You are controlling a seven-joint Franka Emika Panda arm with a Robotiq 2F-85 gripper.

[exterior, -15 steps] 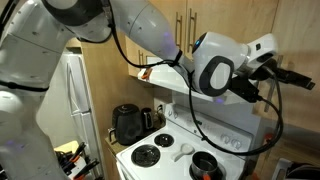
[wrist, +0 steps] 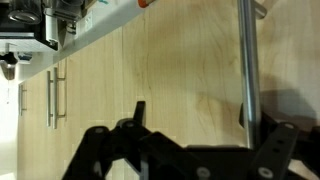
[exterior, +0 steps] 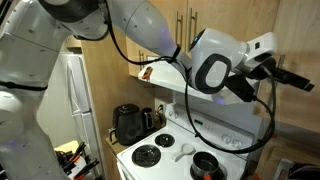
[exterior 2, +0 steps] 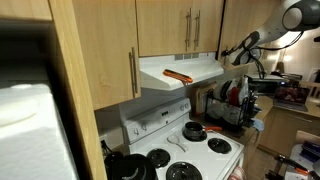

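Observation:
A long silver handle [wrist: 248, 60] runs down the right side of the wrist view, mounted on a pale wooden cabinet door [wrist: 185, 60]. My gripper appears open at the lower edge, its left finger [wrist: 138, 110] standing well apart from the handle. The right finger is close to the handle's lower end and partly hidden by it, so contact cannot be told. In exterior view 1 the white arm [exterior: 135, 25] reaches right to the upper cabinets, with its hand [exterior: 250, 50] beside a handle. Exterior view 2 shows the arm small at the far right.
Below are a white stove [exterior: 185, 145] with a black pot [exterior: 205, 163] and a spoon rest [exterior: 183, 152]. A white range hood [exterior 2: 180, 75] carries an orange object [exterior 2: 178, 76]. Dark appliances [exterior: 128, 122] stand left of the stove. A black cable [exterior: 272, 115] loops beneath the hand.
The hanging cable loop has swung slightly left in exterior view 1. The arm and hand have barely shifted, and the cabinets look unchanged.

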